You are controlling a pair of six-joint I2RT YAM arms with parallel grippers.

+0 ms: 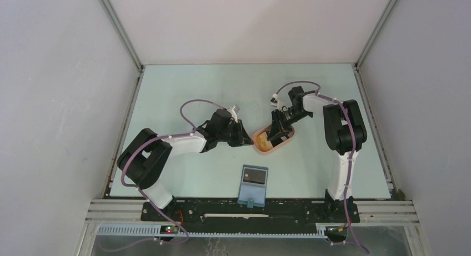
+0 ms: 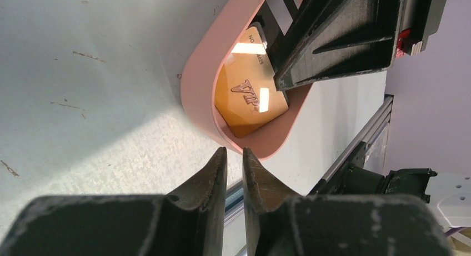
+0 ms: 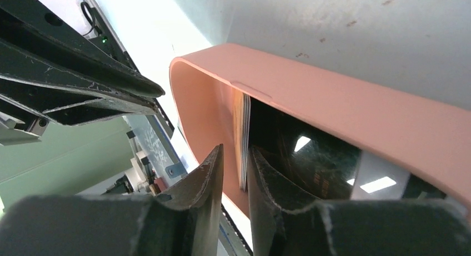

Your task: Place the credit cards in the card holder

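A gold card (image 2: 247, 95) marked VIP leans at one end inside the oval pink box (image 1: 284, 144). Standing nearly on edge with it are other thin cards (image 3: 244, 139), and dark cards (image 3: 300, 142) lie behind them. My left gripper is shut at the box's near end, its fingertips on the pink wall. My right gripper reaches into the box, its fingers a little apart on either side of the card edges. A blue holder (image 1: 253, 194) with a dark card-shaped panel (image 1: 255, 175) lies at the front of the table.
The right gripper's dark finger (image 2: 333, 48) comes close over the box in the left wrist view, so both arms meet there. Bare table (image 1: 183, 89) lies behind and left of the box.
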